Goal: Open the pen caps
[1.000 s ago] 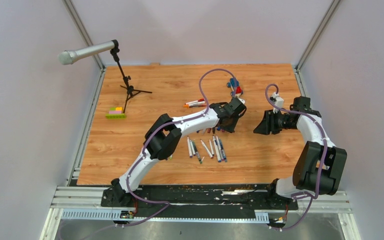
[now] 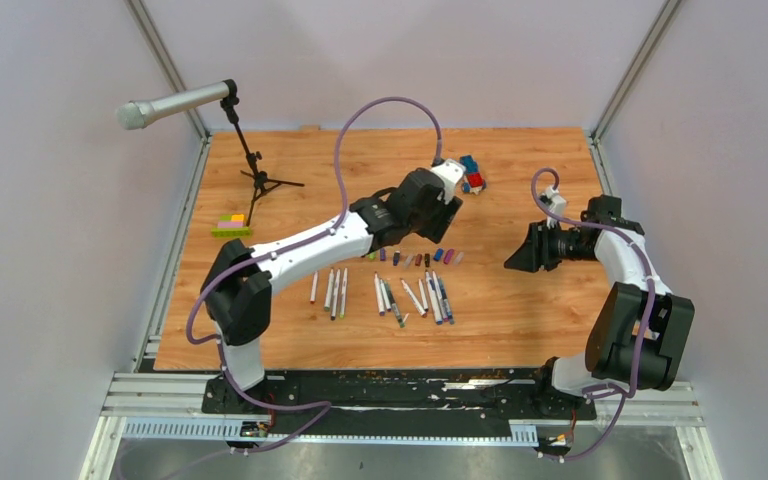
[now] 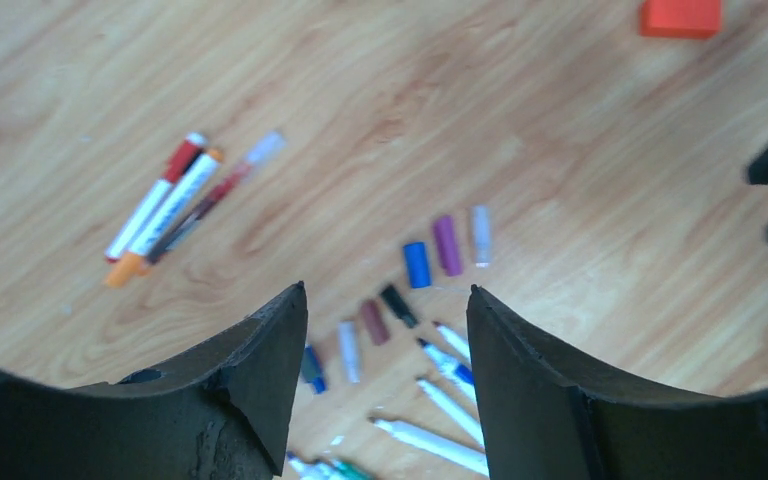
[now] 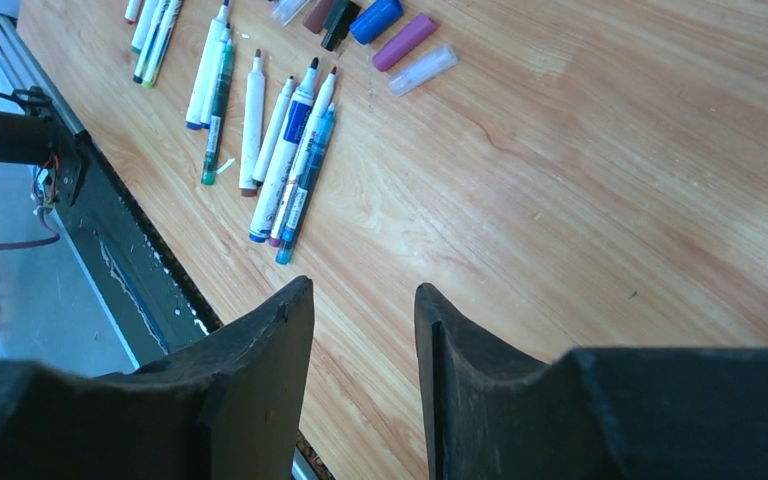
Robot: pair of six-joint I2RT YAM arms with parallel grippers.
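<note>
My left gripper is open above the middle of the table, nothing between its fingers. Below it lies a row of loose caps, among them a blue cap (image 3: 417, 265), a purple cap (image 3: 447, 245) and a clear cap (image 3: 481, 236). Uncapped pens (image 4: 285, 150) lie in groups nearer the front edge. Three pens with orange and red ends (image 3: 165, 205) lie together; the left arm hides them in the top view. On the right side my right gripper hangs open and empty over bare wood.
A microphone on a tripod stand (image 2: 255, 175) is at the back left, with coloured blocks (image 2: 230, 226) beside it. A red and blue toy (image 2: 472, 175) sits at the back. The table's right part is clear.
My left arm has drawn back to the left and up from the row of caps. The right arm has barely moved.
</note>
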